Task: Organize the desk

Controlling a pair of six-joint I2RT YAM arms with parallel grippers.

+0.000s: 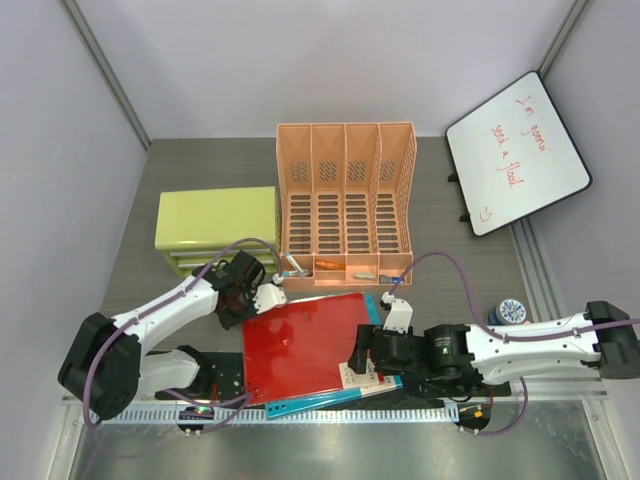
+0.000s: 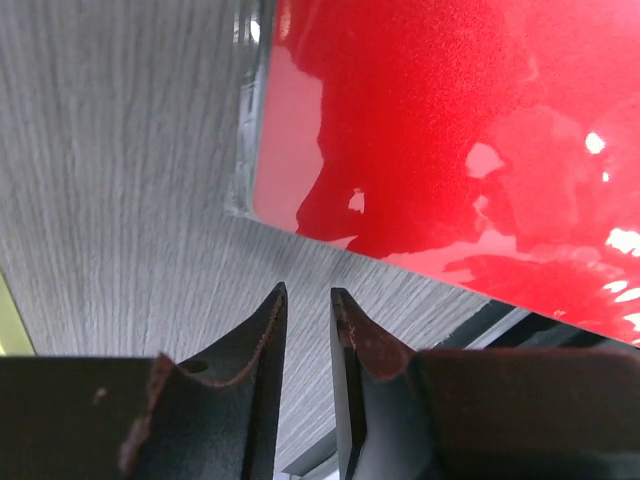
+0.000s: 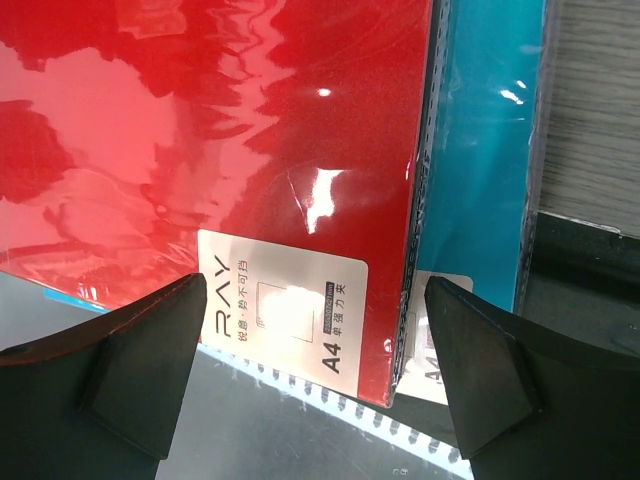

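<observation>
A red A4 folder (image 1: 300, 345) lies atop a blue one (image 3: 480, 130) at the desk's front middle. My left gripper hangs at the red folder's left side; in the left wrist view its fingers stand slightly apart over bare desk, nothing between them, beside the folder's corner. My right gripper is open over the labelled front right corner of the red folder (image 3: 200, 120), the blue folder's edge beside it.
An orange organiser (image 1: 343, 220) with small items stands behind the folders, a green box (image 1: 215, 205) to its left. A whiteboard (image 1: 515, 150) leans at the back right, a round can (image 1: 510, 313) at the right.
</observation>
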